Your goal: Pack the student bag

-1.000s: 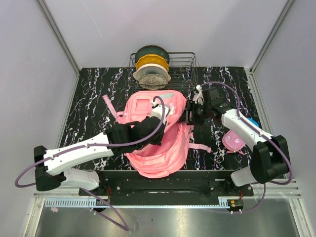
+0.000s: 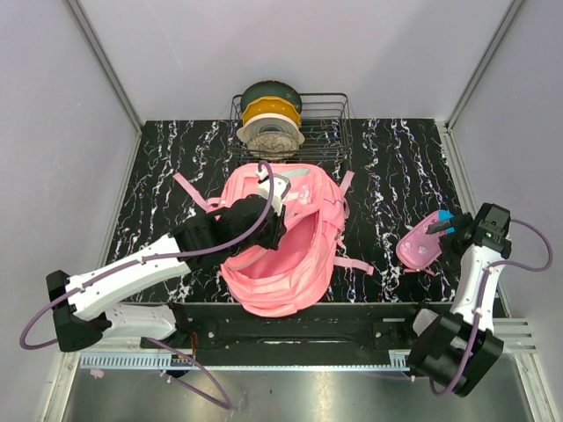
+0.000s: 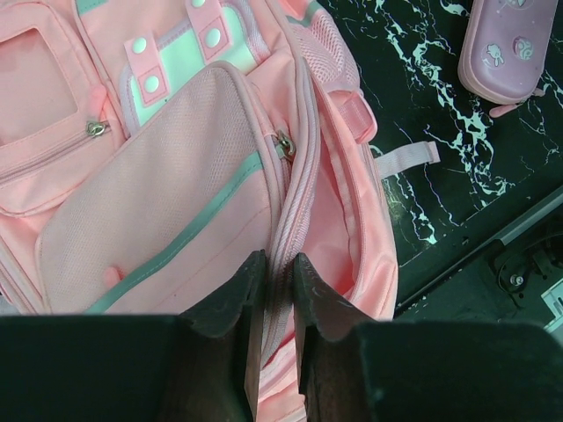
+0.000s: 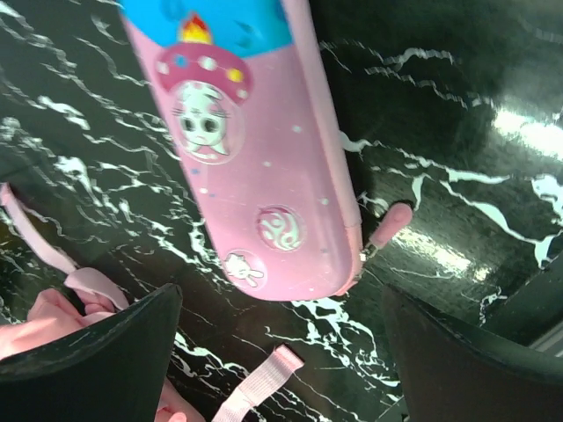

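The pink backpack (image 2: pixel 290 272) lies on the black marble counter with its main compartment gaping. My left gripper is shut on the folded zipper edge of the bag's flap. At the right, the pink pencil case, with a blue top and cartoon badges, lies on the counter; it also shows at the upper right of the left wrist view. My right gripper hangs open above the case, which is between and beyond its fingers, not held.
A wire rack (image 2: pixel 325 132) with stacked plates stands behind the bag at the back wall. Bare counter (image 2: pixel 154 220) lies left of the bag, and pink straps stretch out on both sides.
My right arm has swung from the bag's upper right edge out to the right, over the pencil case. My left gripper has shifted slightly, still on the flap.
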